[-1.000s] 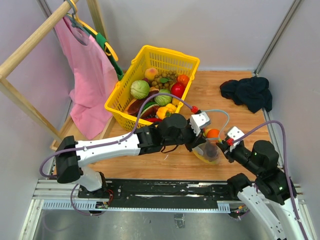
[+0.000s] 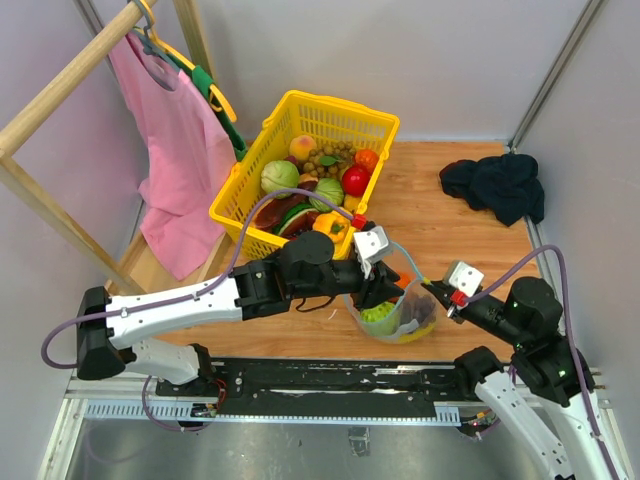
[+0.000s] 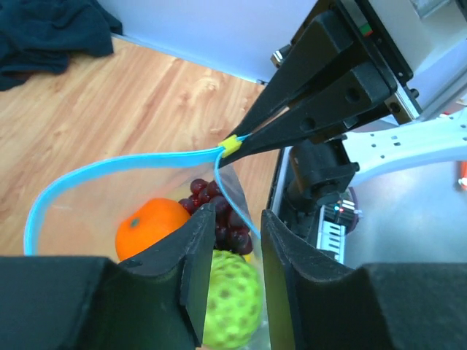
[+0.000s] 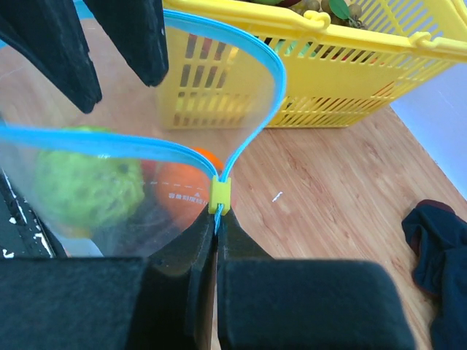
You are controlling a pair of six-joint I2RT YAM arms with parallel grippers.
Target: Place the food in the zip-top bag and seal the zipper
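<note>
The clear zip top bag stands with its blue-edged mouth spread apart. Inside lie a green round item, an orange fruit and dark grapes. My right gripper is shut on the zip end of the bag, right beside the yellow slider. My left gripper is over the bag's mouth, its fingers apart with nothing held between them. From the right wrist view, the left fingers show in front of the blue edge at upper left.
Behind the bag is a yellow basket full of fruit and vegetables. A dark cloth lies at the back right. Pink clothing hangs from a wooden rack on the left. Bare table shows between basket and cloth.
The left gripper has moved left and slightly down. Now the bag reaches further left, and the green item shows inside it below that gripper. The right arm has shifted only slightly.
</note>
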